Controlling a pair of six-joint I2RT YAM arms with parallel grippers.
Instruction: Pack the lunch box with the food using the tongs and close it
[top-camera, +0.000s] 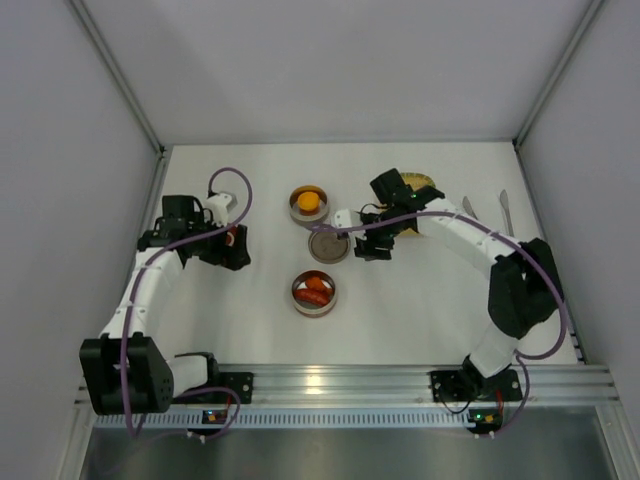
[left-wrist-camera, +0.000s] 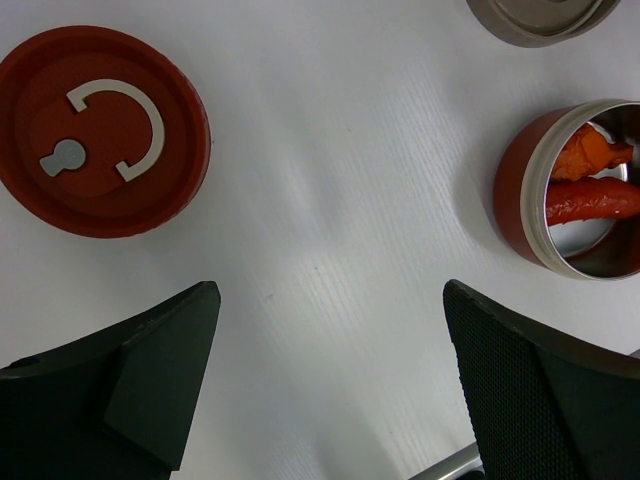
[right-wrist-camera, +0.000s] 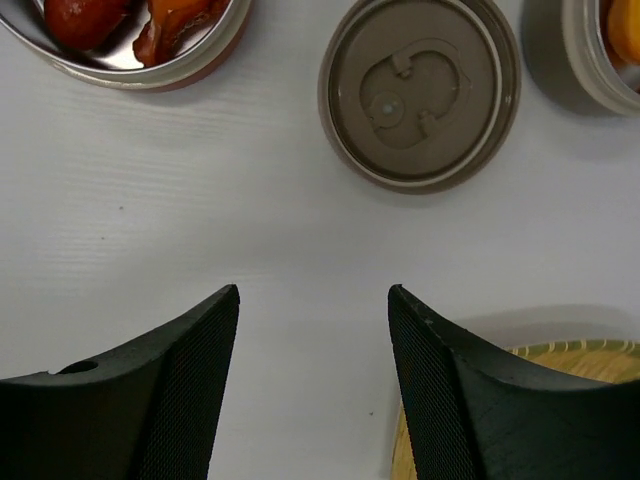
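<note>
A round container with red sausage and orange food (top-camera: 313, 296) sits front centre; one with yellow food (top-camera: 309, 203) is at the back, beside a grey lid (right-wrist-camera: 415, 110). A red lid (left-wrist-camera: 110, 200) lies below my left gripper, which is open and empty. My right gripper hangs near the grey lid and the edge of the yellow woven tray (right-wrist-camera: 590, 355), fingers apart with nothing between them.
Two long utensils (top-camera: 505, 210) lie at the right. The front of the white table is mostly clear around the food container.
</note>
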